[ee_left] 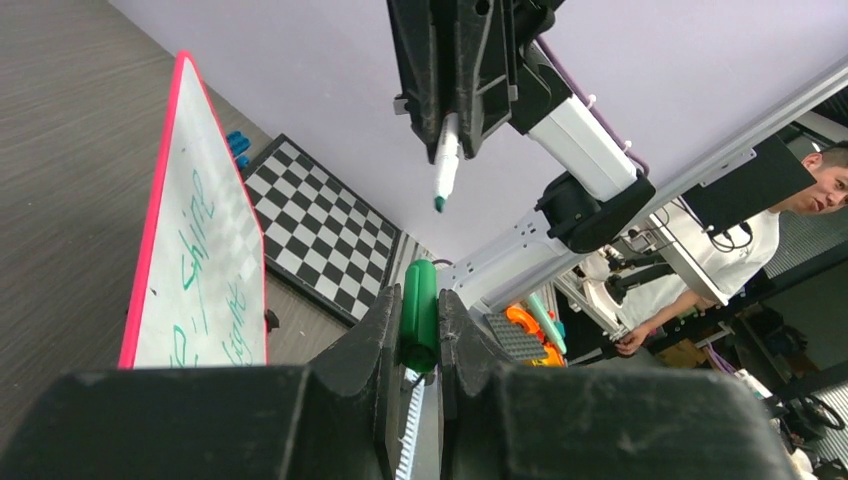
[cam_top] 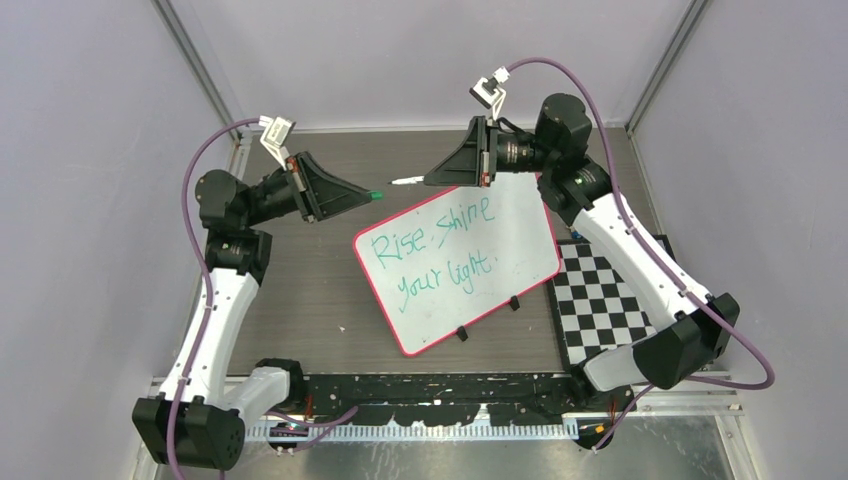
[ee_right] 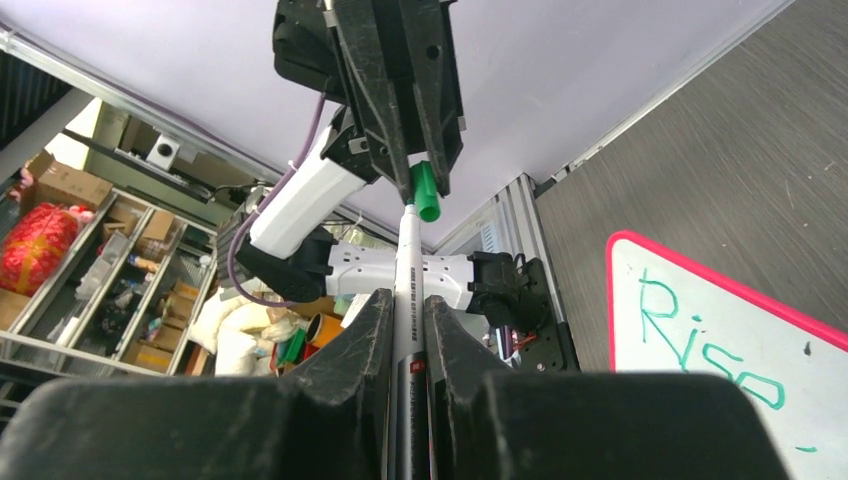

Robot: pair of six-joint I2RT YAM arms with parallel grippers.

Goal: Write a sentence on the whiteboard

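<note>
My left gripper (cam_top: 370,195) is shut on a green marker cap (ee_left: 419,315), which pokes out past its fingertips. Opposite it, my right gripper (cam_top: 428,180) is shut on the white marker (ee_right: 408,290). The marker's bare green tip (ee_left: 440,204) points towards the left gripper, and a small gap parts it from the cap in the top view. Below both grippers lies the red-edged whiteboard (cam_top: 460,265), with "Rise, shine your light." in green handwriting. The right gripper hangs over the board's upper edge, the left one off its upper left corner.
A black-and-white checkered board (cam_top: 600,305) lies to the right of the whiteboard, under the right arm. Two black clips (cam_top: 462,333) sit at the whiteboard's lower edge. The wooden table (cam_top: 290,300) is bare to the left.
</note>
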